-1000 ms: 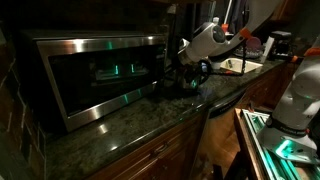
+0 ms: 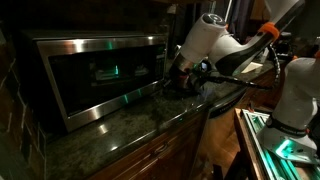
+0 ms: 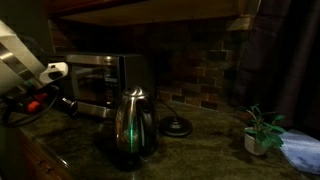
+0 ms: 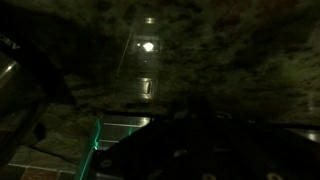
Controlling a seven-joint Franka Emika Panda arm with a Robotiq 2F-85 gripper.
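Note:
My gripper [image 2: 180, 85] hangs low over the dark stone counter, close to the right front of the microwave [image 2: 100, 75]. In exterior view 2 the gripper [image 3: 68, 103] is at the left, in front of the microwave [image 3: 95, 82]. Its fingers are dark and small there, but the fingers look shut and nothing shows between them. At the bottom of the wrist view the gripper is a near-black shape over the counter [image 4: 220, 55]. A shiny metal kettle [image 3: 135, 125] stands upright on the counter, apart from the gripper.
Behind the kettle lies a round black base [image 3: 175, 126]. A potted plant [image 3: 262, 132] and a pale cloth [image 3: 301, 150] are at the far right. Clear counter [image 2: 90, 145] runs along the microwave's front. A dark curved thing with white lettering [image 4: 35, 55] edges the wrist view.
The white arm looks larger and higher in exterior view 1, having come nearer the camera. My gripper has shifted left and down. The microwave has not moved.

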